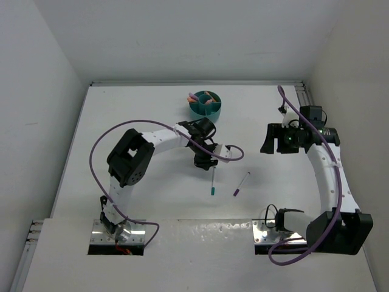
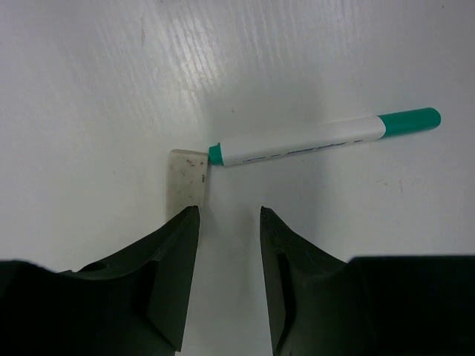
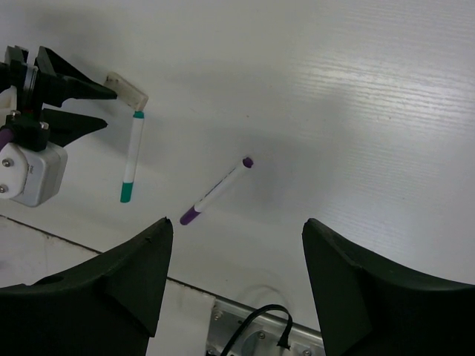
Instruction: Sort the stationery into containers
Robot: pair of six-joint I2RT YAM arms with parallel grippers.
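Note:
A pale rectangular block point(image 2: 185, 178), perhaps an eraser, lies by the uncapped end of a green marker point(image 2: 312, 141). My left gripper is right over the block, fingers apart and empty, partly hiding it in the top view. A purple marker point(image 3: 215, 191) lies apart to the right. My right gripper stands open above the table at the right, empty. A teal container point(image 1: 213, 111) at the back holds several coloured items in compartments.
The white table point(image 1: 115, 103) is otherwise clear at the left and around the back. A cable and metal mount are at the front edge.

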